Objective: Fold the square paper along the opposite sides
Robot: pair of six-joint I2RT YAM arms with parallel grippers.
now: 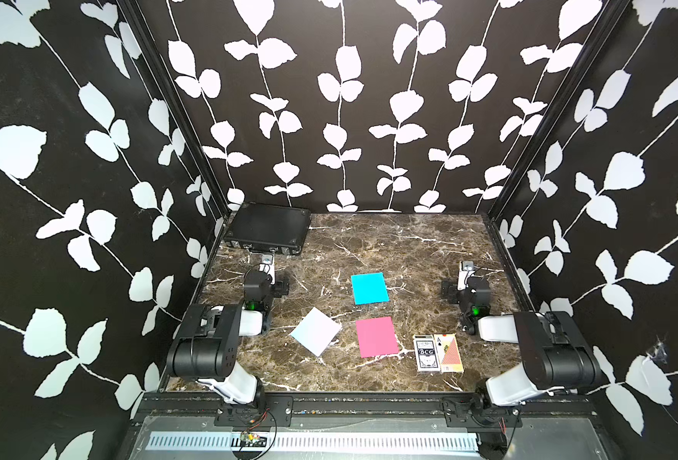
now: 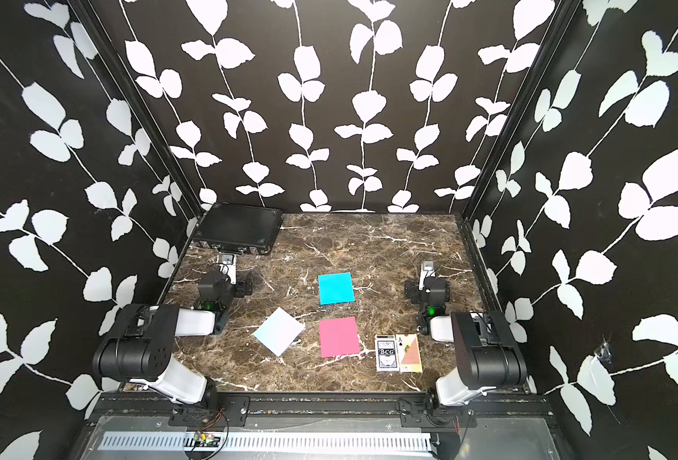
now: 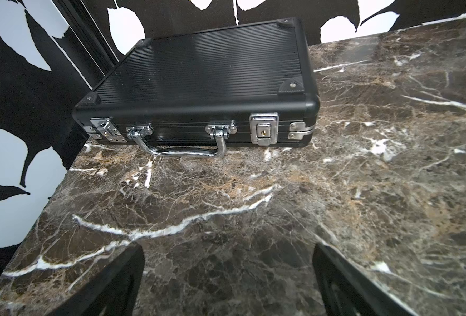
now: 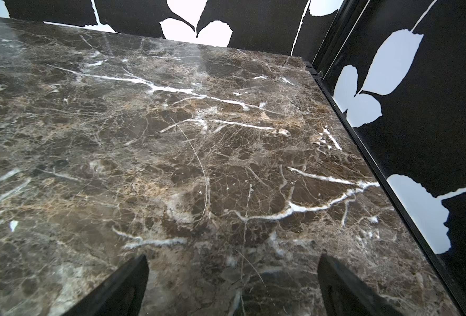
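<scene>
Three flat squares lie on the marble table: a cyan one (image 1: 369,288) at the centre, a pink one (image 1: 376,336) in front of it, and a pale white one (image 1: 315,331) turned diagonally at front left. My left gripper is open and empty over the left side of the table, facing the black case. My right gripper is open and empty over the right side, with only bare marble between and ahead of its fingers.
A black case (image 3: 196,68) lies at the back left. Two card packs (image 1: 427,354) lie right of the pink square, near the front edge. The back middle and back right are clear. Patterned walls surround the table.
</scene>
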